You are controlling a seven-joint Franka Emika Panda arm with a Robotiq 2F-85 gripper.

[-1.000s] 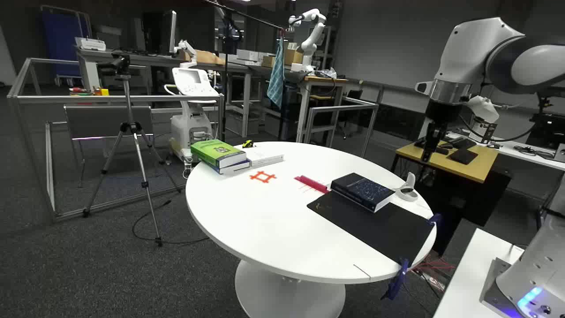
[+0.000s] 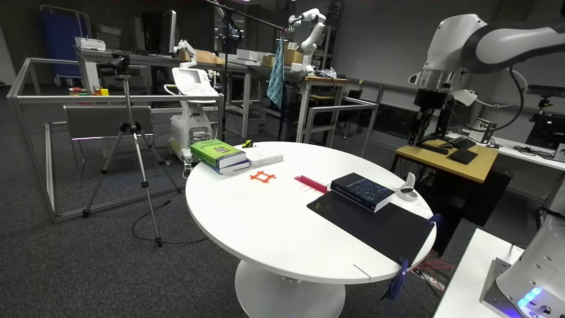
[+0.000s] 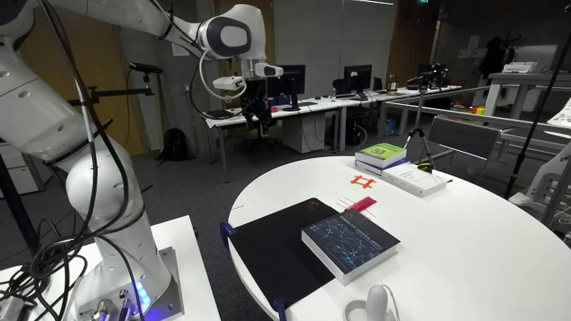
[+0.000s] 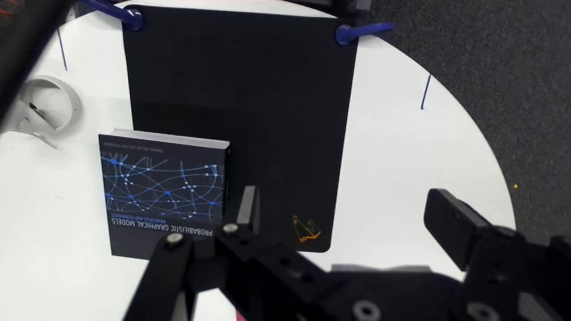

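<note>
My gripper is open, its two dark fingers wide apart and nothing between them. It hangs high above the table's robot-side edge, seen also as the dark gripper [image 3: 257,120] in exterior view 2. Below lies a dark blue book [image 4: 166,184], "Probabilistic Graphical Models", flat and partly over a black mat [image 4: 241,80]. In the wrist view the left finger overlaps the book's corner, though the gripper is well above it. Farther off, a green book [image 2: 217,151] rests on a blue book [image 2: 235,167], beside a white book [image 3: 415,177].
Blue clamps [image 4: 346,34] hold the mat at the table edge. A grey-white ring-shaped device [image 2: 406,190] sits near the dark book. A red strip [image 3: 362,203] and orange hash-shaped piece [image 2: 263,177] lie mid-table. The table's front [image 2: 254,228] is clear.
In exterior view 1 my gripper has risen and shifted slightly left, and the hand appears turned. The books, mat and other table items have not moved.
</note>
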